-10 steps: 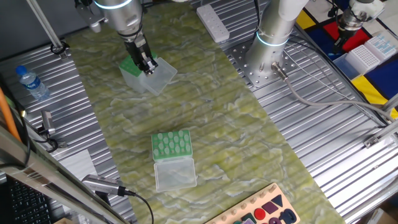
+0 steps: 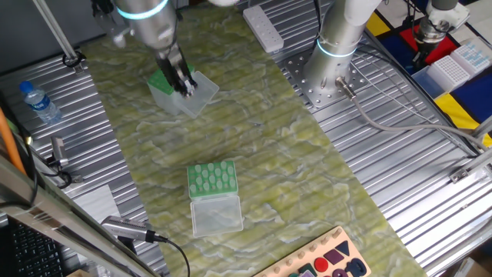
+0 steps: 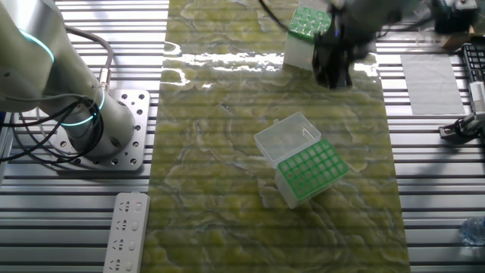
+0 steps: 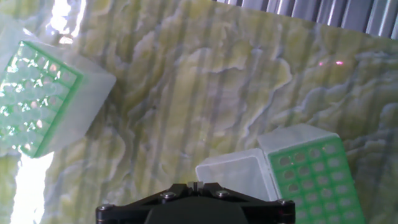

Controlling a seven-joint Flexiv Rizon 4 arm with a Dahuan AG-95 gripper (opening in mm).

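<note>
My gripper (image 2: 187, 93) hangs over the far rack box in exterior view 1, hiding part of it. Its fingers meet at the bottom of the wrist view, shut with nothing visible between them; in exterior view 2 the gripper (image 3: 333, 74) is blurred. That box has a green grid (image 3: 311, 170) of holes with no tubes standing in it, and its clear lid (image 3: 288, 139) is swung open. A second box, also open-lidded, has a green rack (image 2: 212, 178) holding several clear-capped tubes. From the wrist, the tube rack (image 4: 38, 99) lies left and the empty grid (image 4: 316, 177) lower right.
A wooden shape board (image 2: 319, 258) lies at the near edge of the green marbled mat (image 2: 284, 177). A power strip (image 2: 263, 29) and the robot base (image 2: 315, 77) stand beyond the mat. Bare mat separates the two boxes.
The arm has shifted slightly, its wrist turning a little and the fingertips moving marginally right and down in exterior view 1. Both boxes stay where they were.
</note>
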